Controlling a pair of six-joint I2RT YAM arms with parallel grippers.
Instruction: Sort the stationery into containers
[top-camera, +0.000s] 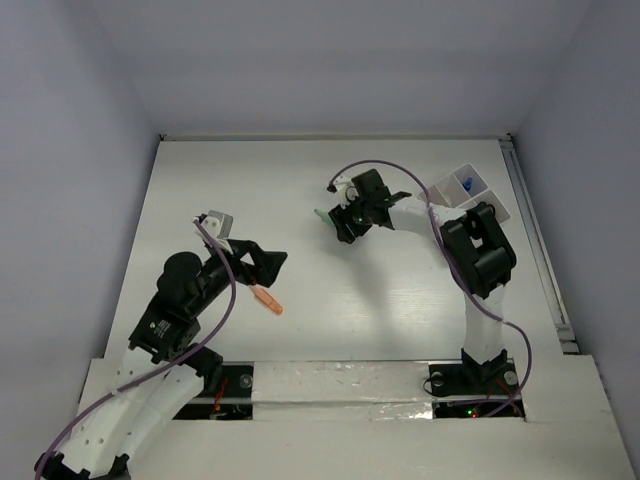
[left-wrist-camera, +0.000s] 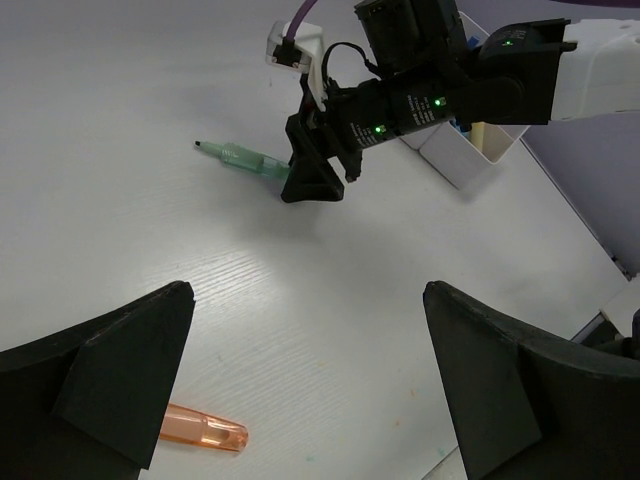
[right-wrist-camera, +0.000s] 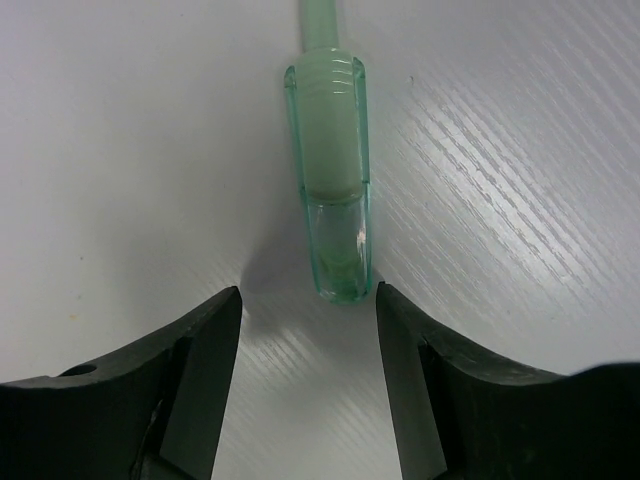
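Note:
A green marker lies on the table, also visible in the left wrist view (left-wrist-camera: 240, 157). My right gripper is open low over the table, its fingers either side of the marker's clear end or just short of it. An orange marker (top-camera: 267, 299) lies at the left of the table, below my left gripper (top-camera: 268, 265), which is open with nothing between its fingers; in the left wrist view the orange marker (left-wrist-camera: 205, 432) shows at the bottom.
A white compartment container (top-camera: 481, 190) at the back right holds a blue item and other things, partly hidden by the right arm. The back left of the table is clear.

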